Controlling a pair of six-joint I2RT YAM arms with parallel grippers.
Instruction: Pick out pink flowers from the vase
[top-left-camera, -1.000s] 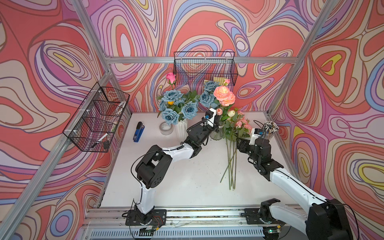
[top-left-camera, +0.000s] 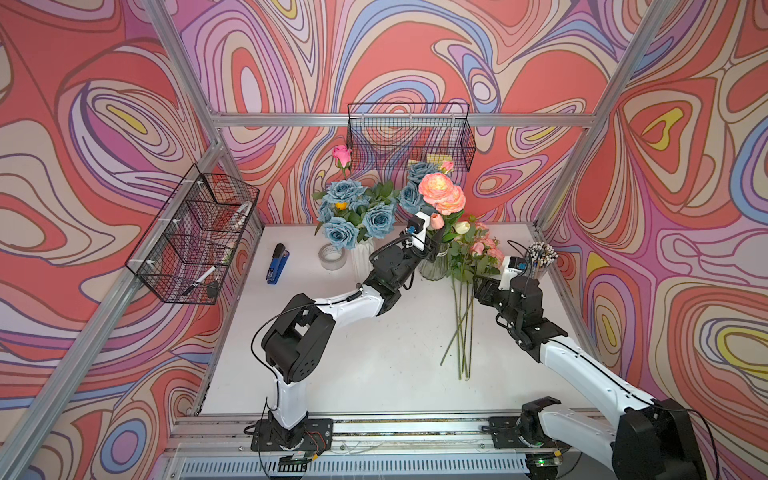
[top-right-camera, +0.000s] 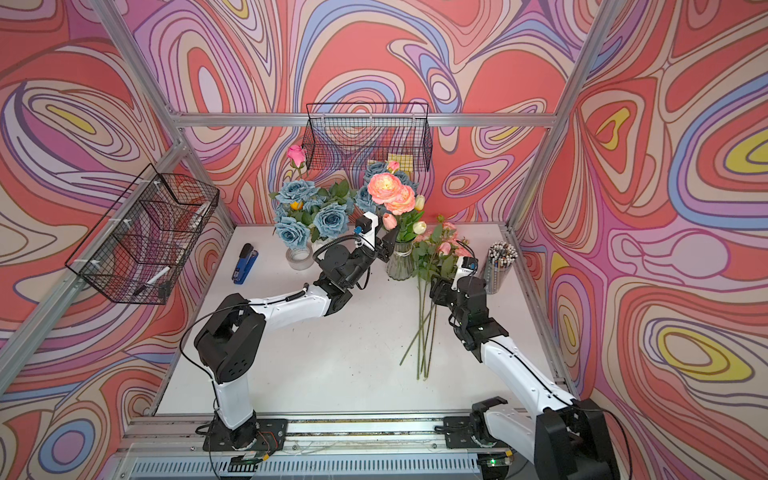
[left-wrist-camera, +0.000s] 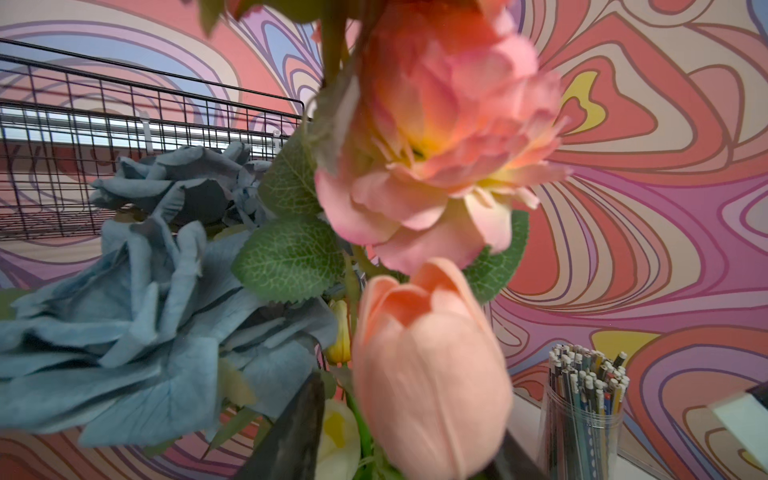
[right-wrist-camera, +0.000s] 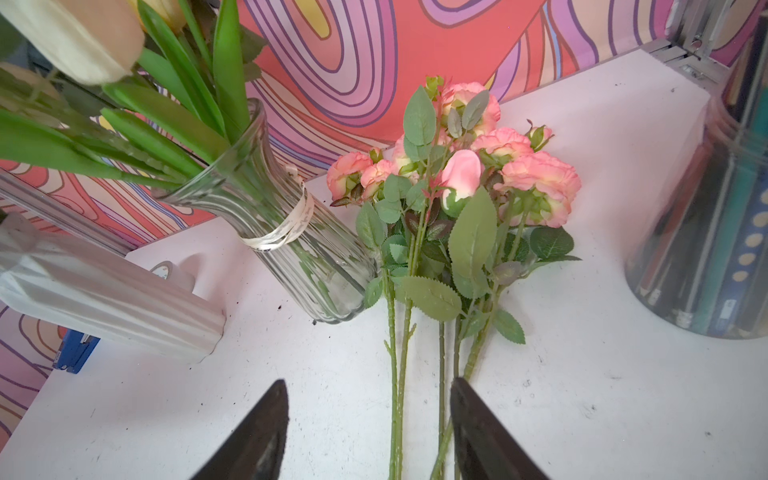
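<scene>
A glass vase holds tulips and large pink peonies, with a pale pink tulip close in front of my left gripper. Its fingers stand apart around that tulip, partly hidden by it; whether they touch a stem is unclear. A pink rose stands above blue roses in a white vase. My right gripper hovers open over loose pink rose stems lying on the table, with their blooms toward the back.
A cup of pencils stands at the right, a tape roll and blue stapler at the left. Wire baskets hang on the left and back rails. The front of the table is largely clear.
My left arm has shifted slightly up and left at the vase, and the pink blooms there have moved a little left. The right arm looks unchanged.
</scene>
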